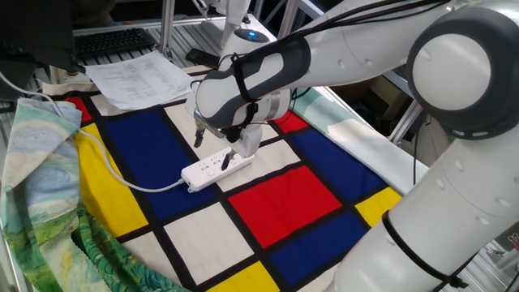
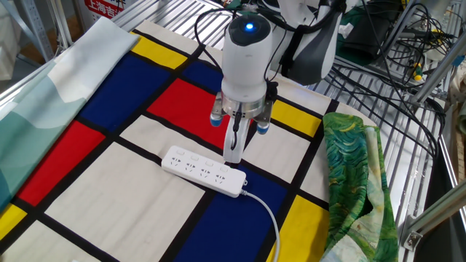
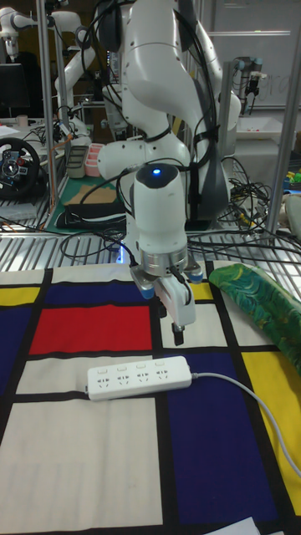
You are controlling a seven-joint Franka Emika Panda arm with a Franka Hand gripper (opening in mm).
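A white power strip (image 1: 216, 169) with several sockets lies flat on the patterned cloth, its cord leaving one end. My gripper (image 1: 213, 150) stands open, its two dark fingertips clearly apart and nothing seen held. From exterior view 1, one fingertip overlaps the strip while the other shows beyond its far edge. In exterior view 2, the fingers line up one behind the other near the corded end of the strip (image 2: 202, 172). Exterior view 3 puts a dark fingertip just past the far side of the strip (image 3: 138, 378); whether it touches cannot be told.
The white cord (image 2: 271, 217) curves away across the cloth. A crumpled green painted fabric (image 2: 354, 171) lies at one side, with a pale green cloth (image 2: 54, 102) opposite. Paper sheets (image 1: 139, 80) rest near a keyboard (image 1: 113, 42). Cloth around the strip is clear.
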